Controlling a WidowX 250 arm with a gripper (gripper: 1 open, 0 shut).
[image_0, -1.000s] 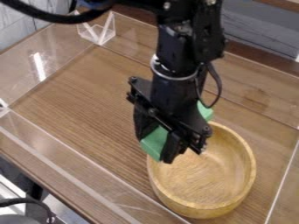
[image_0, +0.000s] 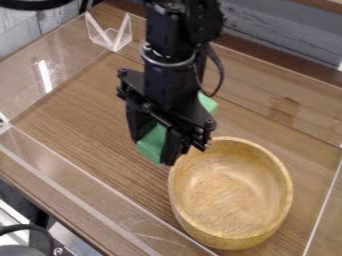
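The black gripper (image_0: 168, 134) hangs in the middle of the camera view, shut on a green object (image_0: 156, 140) that is mostly hidden behind its dark housing. Green also shows to the right of the gripper, higher up. An empty yellow oval bowl (image_0: 231, 200) stands on the wooden surface at lower right, just below and right of the gripper.
The wooden table (image_0: 74, 130) is mostly clear on the left. A clear V-shaped plastic piece (image_0: 111, 30) stands at the back left. A dark cable lies at the lower left corner, and a wooden ledge runs along the back right.
The gripper with the green object has moved left and up, away from over the yellow bowl, leaving more of the bowl in sight.
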